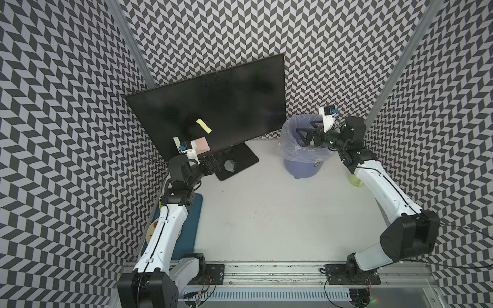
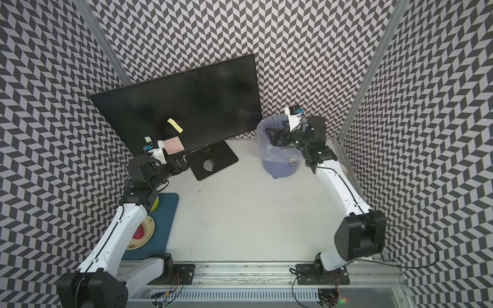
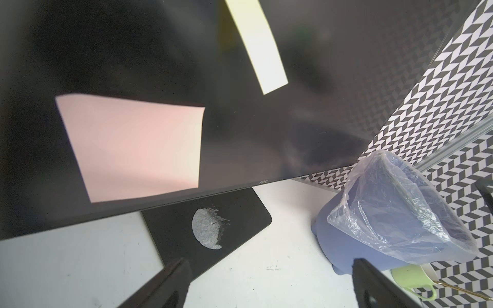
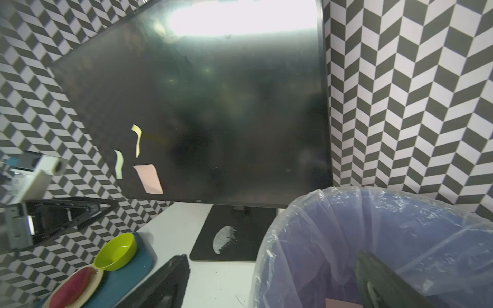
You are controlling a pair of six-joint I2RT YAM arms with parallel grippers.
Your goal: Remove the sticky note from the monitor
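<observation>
On the monitor [image 1: 236,87] are a pink note [image 3: 133,148], a yellow strip [image 3: 256,46] and a pale green strip [image 4: 118,164]. My left gripper is open and empty, facing the monitor's lower left, with the pink note ahead of it. My right gripper stands open over the lined blue bin [image 1: 301,166], nothing held between its fingers. A pinkish piece [image 4: 341,303] shows low inside the bin.
A blue mat [image 2: 164,225] at the left holds a green bowl [image 4: 115,251] and a plate. A green cup [image 3: 410,277] stands beside the bin. The front middle of the table is clear.
</observation>
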